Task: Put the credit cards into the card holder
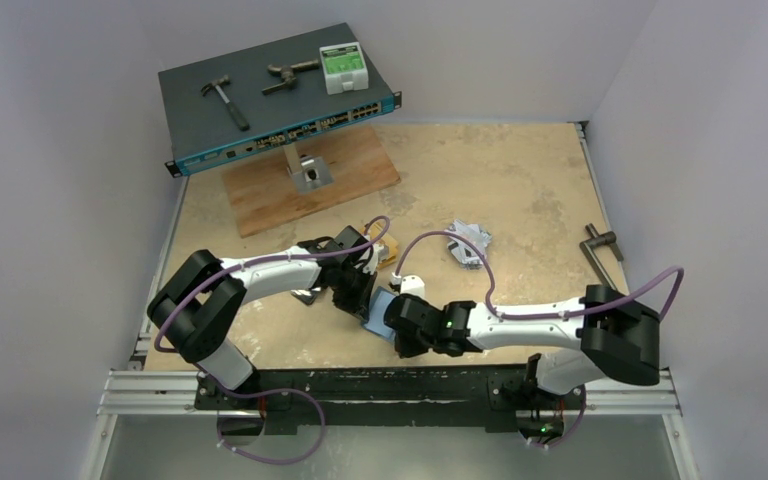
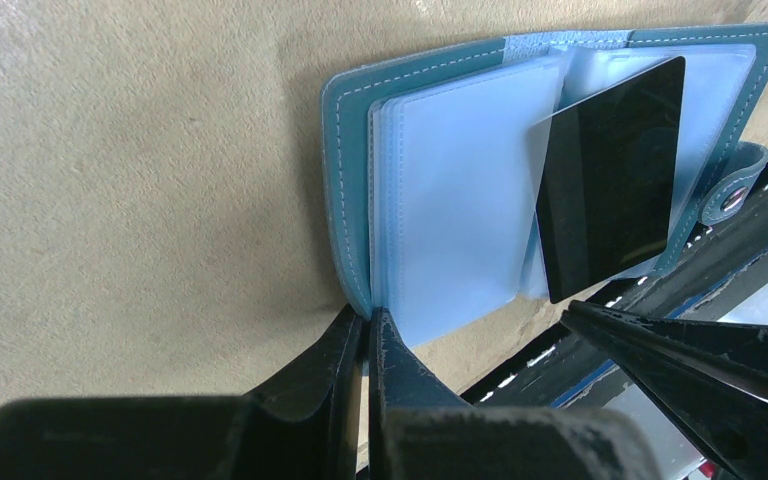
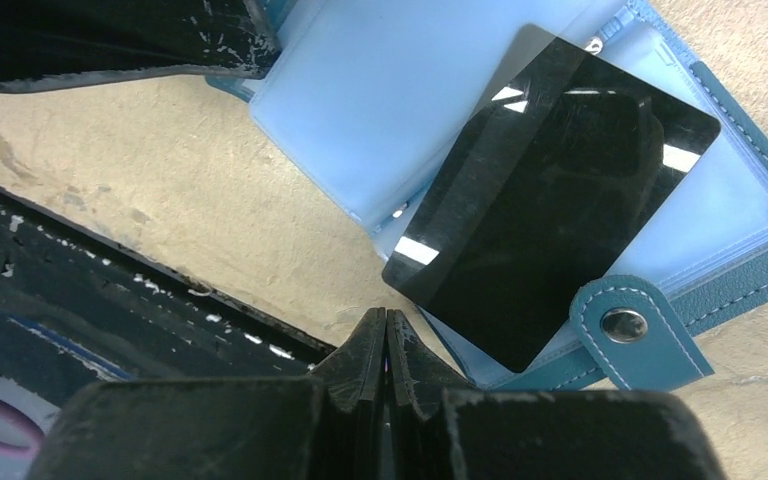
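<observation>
The card holder (image 2: 460, 190) lies open on the table, blue with clear sleeves and a snap strap (image 3: 625, 325). A black card (image 3: 560, 190) rests aslant on top of its sleeves, overlapping the fold and the strap-side half. At the holder's near corner, my left gripper is shut on the blue cover. My right gripper is shut with nothing between its fingers. Its tips point just beside the card's lower left edge, and the card is outside them. In the top view, the arms hide much of the holder (image 1: 378, 312).
A grey-white pile (image 1: 467, 245), too small to make out, lies behind the right arm. A yellow item (image 1: 385, 245) sits near the left wrist. The dark table edge (image 3: 90, 270) runs close to the holder. Open table lies to the right.
</observation>
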